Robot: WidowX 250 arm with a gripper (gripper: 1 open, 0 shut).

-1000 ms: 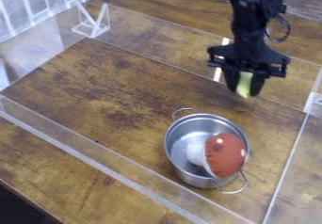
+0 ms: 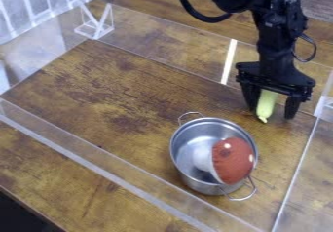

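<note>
My gripper [image 2: 276, 96] is at the right of the camera view, low over the wooden table, open, with its black fingers around a pale yellow-green oblong object [image 2: 266, 105] lying on the table. Part of that object is hidden behind the gripper. Below and left of it stands a steel pot [image 2: 196, 135] with two handles, holding a red and white round item [image 2: 232, 160].
The left and middle of the wooden table [image 2: 104, 109] are clear. A white stand [image 2: 96, 21] sits at the upper left. Clear panel edges run along the table's sides.
The gripper has moved right and down with the pale oblong object. Over the last second it has shifted slightly, and more of the object shows at its left.
</note>
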